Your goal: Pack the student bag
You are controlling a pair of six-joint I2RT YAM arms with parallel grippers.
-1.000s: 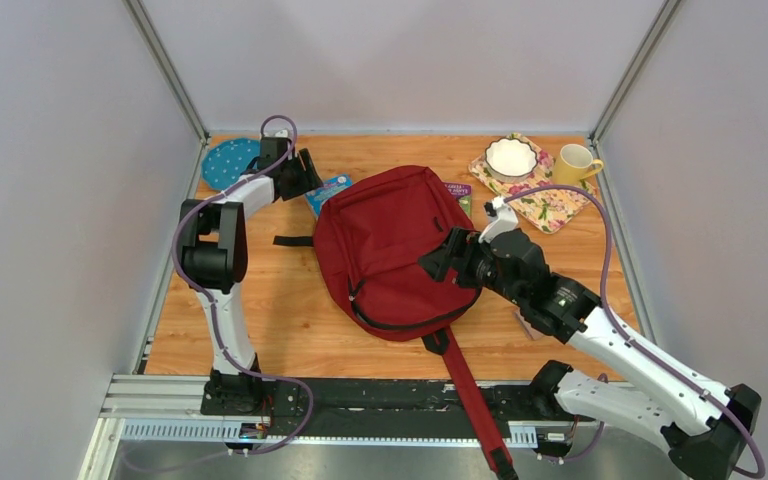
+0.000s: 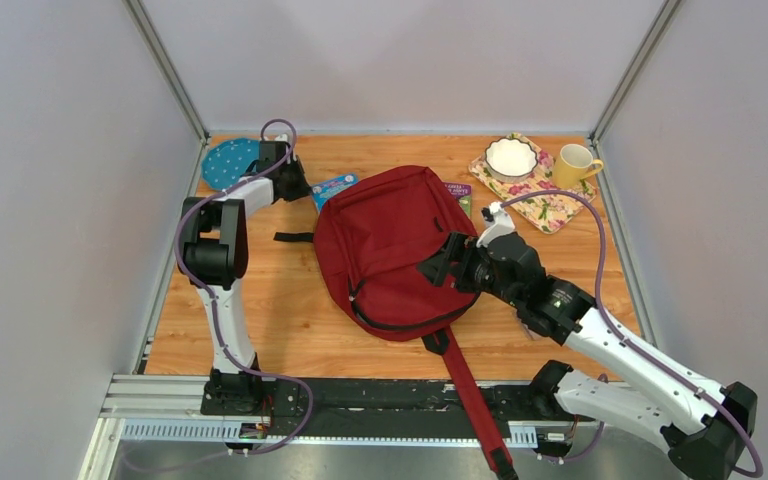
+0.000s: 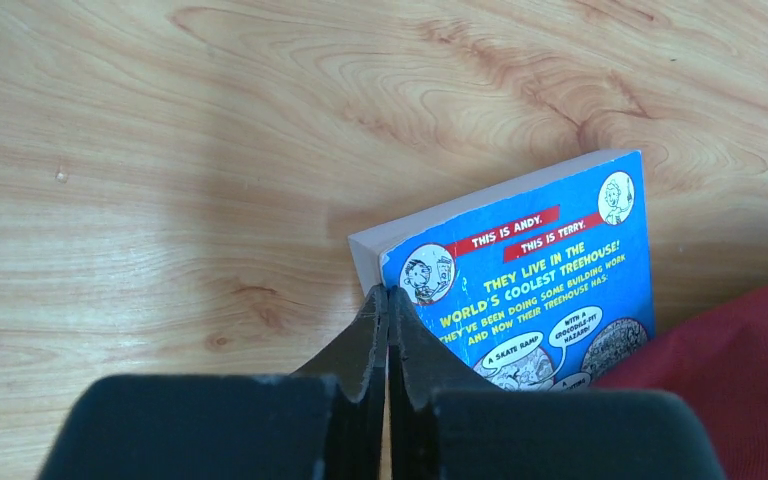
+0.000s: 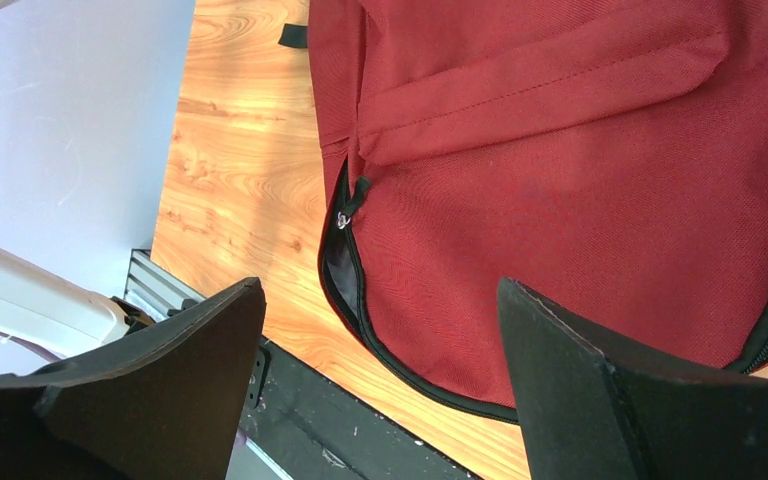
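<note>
A blue book (image 2: 333, 189) lies flat beside the bag's back left edge, partly covered by red cloth. Over its near corner in the left wrist view, my left gripper is shut, tips together; no part of the book shows between them. The red student bag (image 2: 385, 245) lies in the middle of the table, with dark zip edging along its front. Above the bag's front right part hovers my right gripper, its fingers well apart and only air between them. In the right wrist view, the zip (image 4: 345, 220) gapes at one corner.
Behind the bag's right side another book (image 2: 460, 197) peeks out. A floral tray (image 2: 552, 210) with a white bowl (image 2: 510, 158) and yellow mug (image 2: 573, 166) occupies the back right. A blue dotted plate (image 2: 228, 163) sits back left. One strap (image 2: 472, 390) hangs over the front edge.
My left gripper's fingers have come together at the blue book's corner, and the book has shifted slightly right. The gripper missed the book, its fingers closing without getting hold of it. The right arm has moved only slightly above the bag.
</note>
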